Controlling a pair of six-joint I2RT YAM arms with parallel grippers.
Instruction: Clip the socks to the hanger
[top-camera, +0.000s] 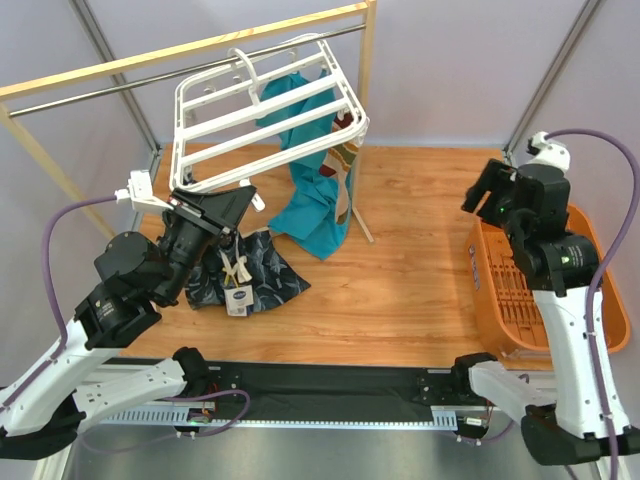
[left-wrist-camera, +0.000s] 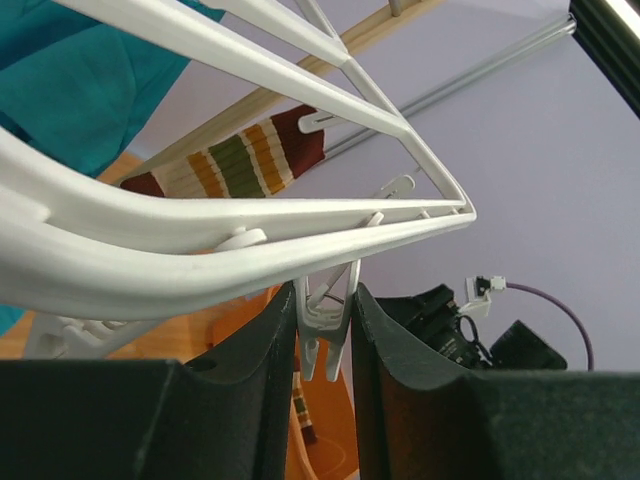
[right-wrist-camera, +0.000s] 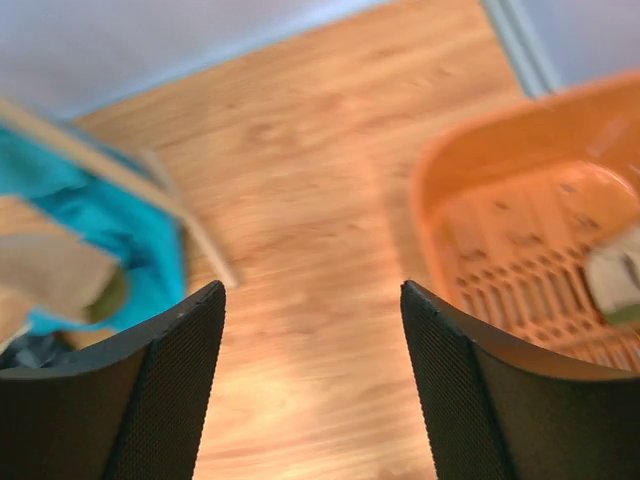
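Observation:
The white multi-bar hanger (top-camera: 265, 110) hangs from the rail at upper left; my left gripper (top-camera: 225, 208) is shut on it at a white clip, which shows between the fingertips in the left wrist view. A striped sock (left-wrist-camera: 235, 160) and teal cloth (top-camera: 310, 210) hang below the hanger; whether the sock is clipped is unclear. My right gripper (top-camera: 480, 200) is over the orange bin (top-camera: 590, 330) at right, apart from the hanger, its fingers spread open in the blurred right wrist view, nothing between them.
A wooden frame with a metal rail (top-camera: 300, 43) spans the back left. Dark patterned cloth (top-camera: 270, 280) with a tag lies under the left arm. The middle-right of the wooden table (top-camera: 400, 280) is clear. A light item (right-wrist-camera: 610, 280) lies in the bin.

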